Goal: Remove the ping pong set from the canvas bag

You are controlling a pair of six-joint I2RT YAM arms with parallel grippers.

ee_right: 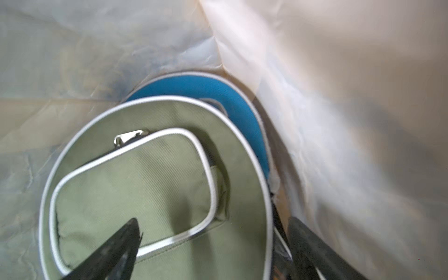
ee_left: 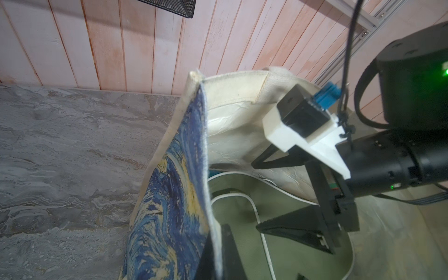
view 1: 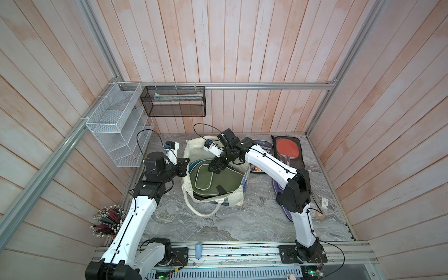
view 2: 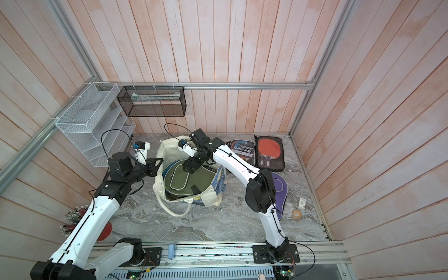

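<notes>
The cream canvas bag [view 1: 188, 184], patterned in blue on its outside, stands open on the table. Inside it lies a green case [ee_right: 130, 200] with white piping and a front pocket; part of a blue case [ee_right: 186, 88] shows behind. At the bag's left wall is my left gripper, shut, the fabric edge running between its fingers. My right gripper reaches into the bag over the green case, open, fingers spread around the case's right edge without a visible grip. Dark items under the case are mostly hidden.
At the back right lie a packaged paddle set [view 2: 243, 149] and a black case with a red paddle [view 2: 269, 148]. A purple case [view 2: 281, 191] lies partly behind my right arm. The table's front is clear in the middle. Wire racks [view 1: 114, 116] hang at the left.
</notes>
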